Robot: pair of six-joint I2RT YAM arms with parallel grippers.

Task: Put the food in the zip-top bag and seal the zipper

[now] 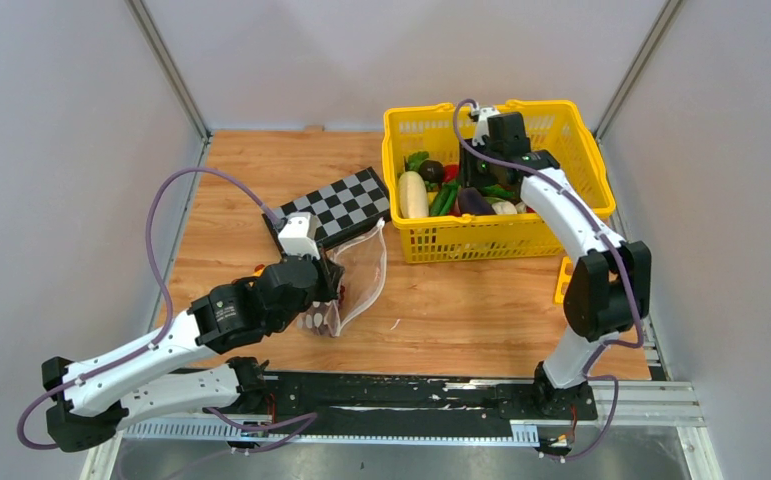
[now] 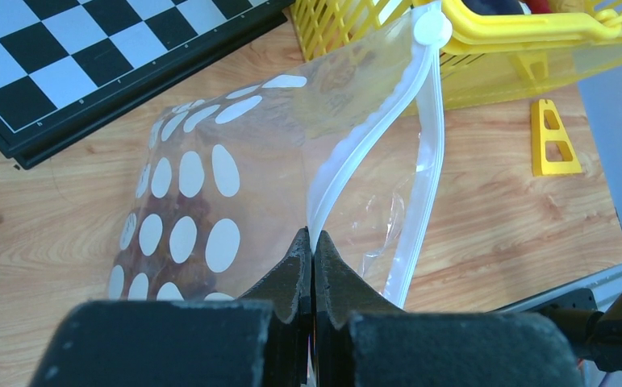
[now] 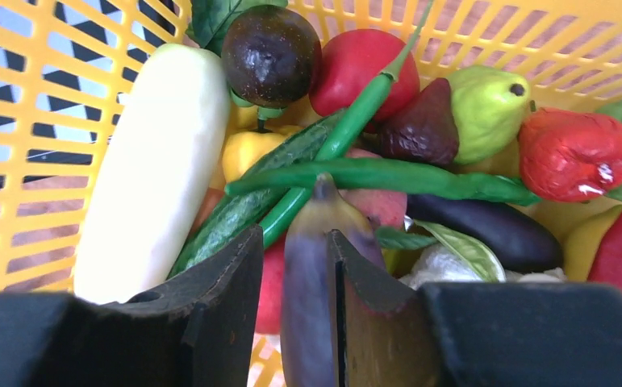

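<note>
A clear zip top bag [image 2: 348, 149] with white dots stands on the wooden table, its mouth gaping to the right. My left gripper is shut on one zipper edge. Over in the yellow basket [image 1: 461, 240], my right gripper [image 1: 477, 170] is down among the food. In the right wrist view, a purple eggplant [image 3: 311, 282] appears between that gripper's fingers [image 3: 231, 282]. A gap shows on the eggplant's left side, and the other finger overlaps it; whether they grip it I cannot tell. The bag's inside is mostly hidden in the top view.
Around the eggplant lie a long white radish [image 3: 154, 169], green chilies [image 3: 372, 173], a second eggplant [image 3: 489, 234] and a red pepper [image 3: 575, 153]. A checkered board [image 1: 336, 210] sits behind the bag. In front of the basket, the table is clear but for a small yellow plastic piece on the right.
</note>
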